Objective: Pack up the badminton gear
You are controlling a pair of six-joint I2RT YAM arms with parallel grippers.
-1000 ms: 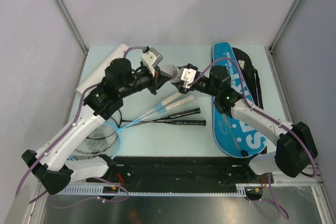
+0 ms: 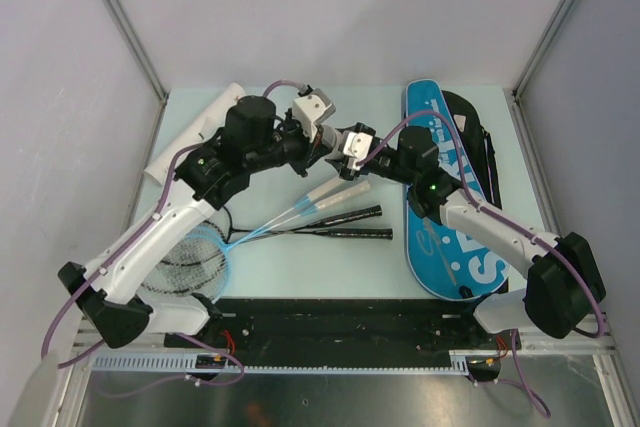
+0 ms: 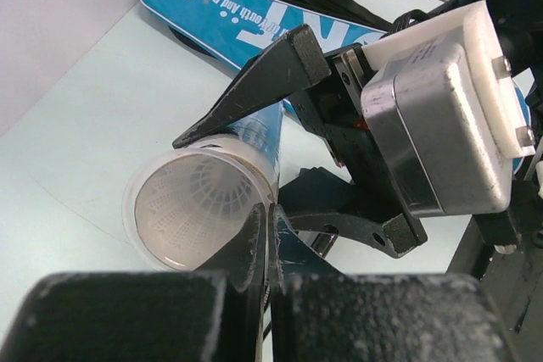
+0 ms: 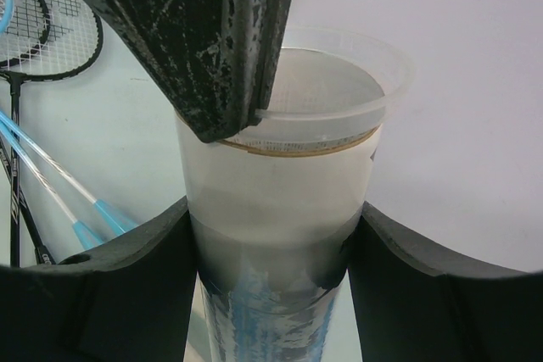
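Held mouth-up above the table is a clear shuttlecock tube [image 4: 276, 184] with a white upper band, and my right gripper is shut around it. The tube's round mouth [image 3: 140, 209] faces the left wrist camera; a white mesh-like skirt, as of a shuttlecock, shows inside. My left gripper is shut, its fingertips against the mouth's translucent rim [image 4: 339, 116]. Whether the thin rim lies between them is hard to tell. Several rackets [image 2: 185, 262] lie at the left, dark and light handles pointing right. At the right lies a blue racket bag [image 2: 425, 247].
Against the back left rests a long white tube [image 2: 195, 132]. Behind the blue bag is a black bag [image 2: 465, 122], partly covered. Bare table [image 2: 300, 282] shows in front of the racket handles, and both arms cross above the middle.
My left gripper has moved down, right and slightly toward the back, closer to the tube's mouth, and now overlaps its rim. The right arm and its tube have stayed put.
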